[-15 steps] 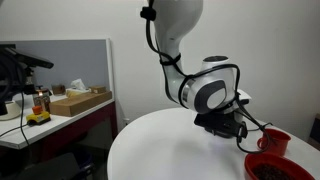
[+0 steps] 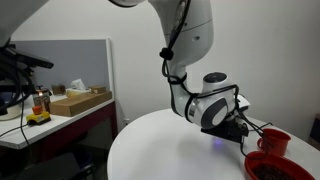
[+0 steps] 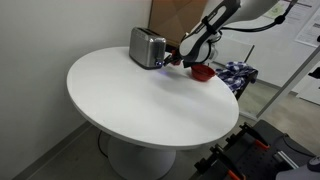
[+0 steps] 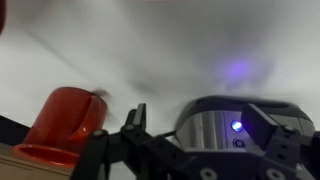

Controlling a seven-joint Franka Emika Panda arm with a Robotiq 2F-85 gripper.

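My gripper is open in the wrist view, its two dark fingers standing apart at the bottom of the picture. No object shows held between them. A shiny silver and black toaster (image 4: 210,128) lies beneath and behind the right finger, with a bright light spot on its metal. In exterior view 2 the toaster (image 3: 147,47) stands upright at the table's far edge, the arm close to its right side. A red mug (image 4: 65,125) appears at the left of the wrist view. The fingertips are hard to make out in both exterior views.
On the white table (image 3: 135,95), a red bowl (image 2: 275,165) with dark contents sits near the arm, with the red mug (image 2: 274,142) just behind it. Checked cloth (image 3: 236,76) lies beyond the bowl. Most of the tabletop is bare.
Over the last second the arm has come lower, and its wrist and hand have sunk toward the table. The red bowl and mug stay where they were.
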